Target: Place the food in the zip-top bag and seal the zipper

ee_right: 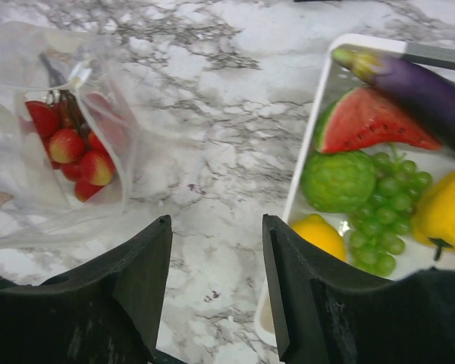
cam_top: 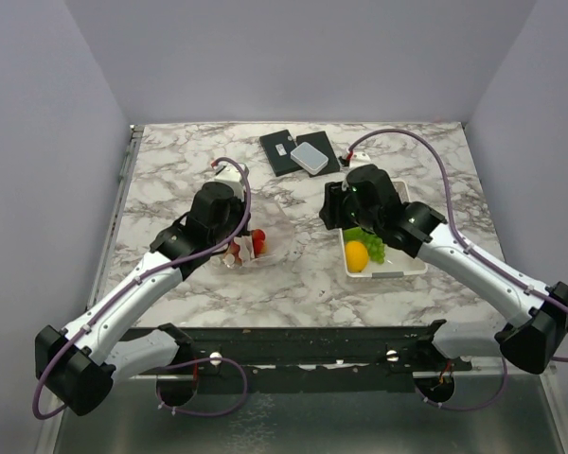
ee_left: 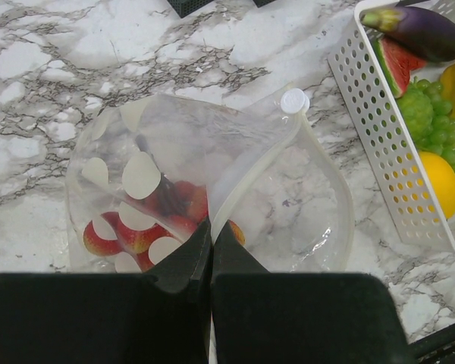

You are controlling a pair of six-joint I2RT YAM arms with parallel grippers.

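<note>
A clear zip top bag point(ee_left: 250, 129) with pale dots lies on the marble table, its mouth bulging apart on the right side. Strawberries point(ee_right: 73, 148) are inside it. The left gripper is shut on the bag's upper edge, with the film pinched between its fingertips. To the right, my right gripper stands open above bare table between the bag and the basket, nothing between its fingers. The white basket point(ee_right: 292, 189) holds an eggplant point(ee_right: 409, 83), watermelon slice point(ee_right: 371, 121), green grapes point(ee_right: 383, 216), a round green vegetable point(ee_right: 338, 182) and yellow-orange fruit point(ee_right: 321, 235).
At the back of the table lie dark flat panels point(cam_top: 279, 156) and a small pale box point(cam_top: 309, 158). The bag's white slider point(ee_left: 294, 101) sits at one end of its edge. Marble between bag and basket is clear.
</note>
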